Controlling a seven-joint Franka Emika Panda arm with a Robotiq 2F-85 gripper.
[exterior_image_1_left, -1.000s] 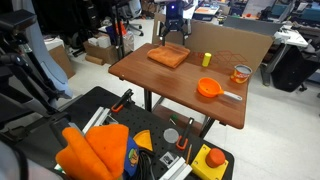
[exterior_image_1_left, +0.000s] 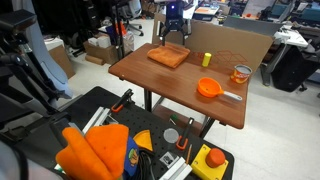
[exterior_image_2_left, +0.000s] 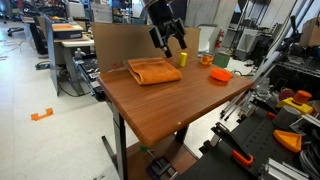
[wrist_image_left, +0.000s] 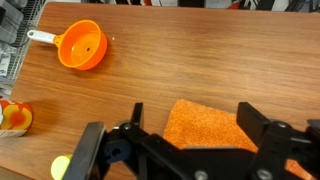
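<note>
My gripper stands open, its two dark fingers wide apart with nothing between them. Below it lies an orange cloth (wrist_image_left: 203, 126), partly covered by the gripper in the wrist view. The cloth (exterior_image_1_left: 168, 56) rests folded and fairly flat toward the back left of the wooden table in exterior view 1. In exterior view 2 the gripper (exterior_image_2_left: 168, 46) hangs above the cloth (exterior_image_2_left: 153, 72), with a gap between them.
An orange pan-like bowl (exterior_image_1_left: 209, 87) with a pale handle sits on the table's right side. Behind it are a yellow cylinder (exterior_image_1_left: 207, 59) and an orange-and-white container (exterior_image_1_left: 240, 73). Bare tabletop (exterior_image_1_left: 165, 81) lies in front of the cloth.
</note>
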